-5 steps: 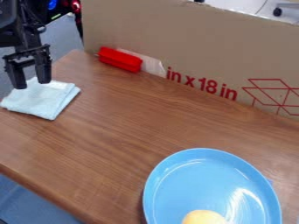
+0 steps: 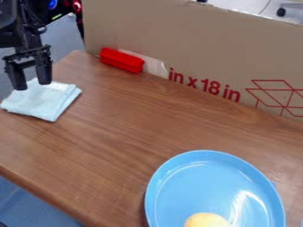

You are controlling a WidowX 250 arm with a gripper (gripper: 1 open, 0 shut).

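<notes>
My black gripper [image 2: 30,73] is at the upper left, its two fingers pointing down over a folded pale cloth [image 2: 45,101] at the table's left edge. The fingers look apart, with nothing visible held between them; whether they touch the cloth I cannot tell. A blue plate [image 2: 213,182] sits at the lower right with a pale yellow round object [image 2: 206,220] on it, cut off by the frame's bottom.
A red cylindrical object [image 2: 122,60] lies at the back against a large cardboard panel [image 2: 201,40] that borders the table's far side. The middle of the wooden table [image 2: 130,133] is clear.
</notes>
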